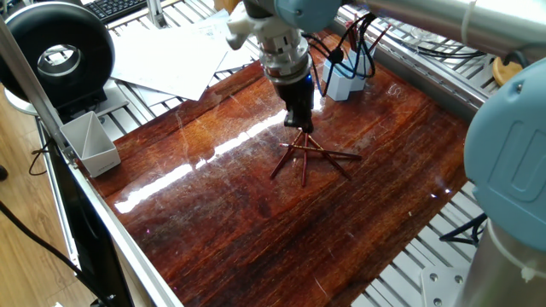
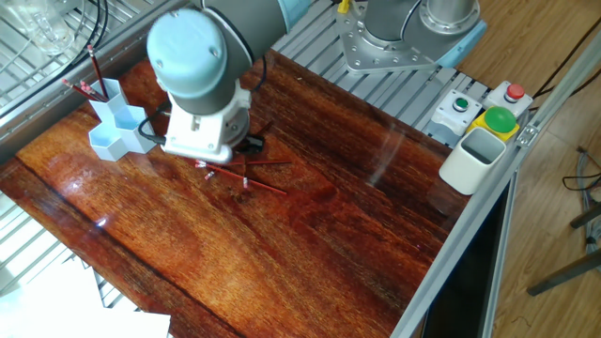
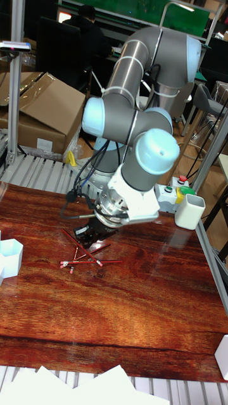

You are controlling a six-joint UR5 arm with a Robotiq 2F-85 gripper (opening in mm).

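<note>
Several dark red pencils lie crossed in a loose pile on the brown wooden table. In exterior view 1 my gripper points down at the upper end of that pile, and its tips cover part of it. The same pencils show beside the wrist in exterior view 2, where the arm hides most of the gripper. From exterior view 3 the black gripper is just above or among the pencils. The fingers look small and dark; whether they are apart or touching a pencil cannot be made out.
A pale hexagonal holder with a few pencils upright stands near the table edge. White bins sit at other edges. White papers lie off the board. Much of the tabletop is bare.
</note>
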